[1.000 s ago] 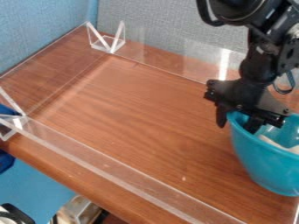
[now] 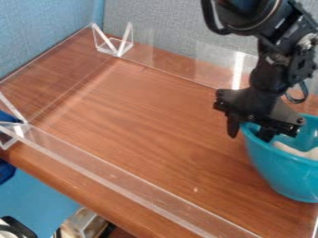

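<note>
My black gripper point(image 2: 254, 124) hangs at the right side of the table, its fingers reaching down into the near-left part of a teal bowl point(image 2: 282, 178). Something pale lies inside the bowl, mostly cut off at the right edge. Whether the fingers touch the bowl's wall or hold anything cannot be seen; their tips are hidden.
The wooden table point(image 2: 149, 121) is bare to the left and middle. Clear plastic edging runs along its sides, with clear triangular corner pieces point(image 2: 112, 42) at the back left and near left. Blue foam walls stand behind.
The gripper has shifted slightly left. The bowl looks nearly in place, and more of the pale content shows.
</note>
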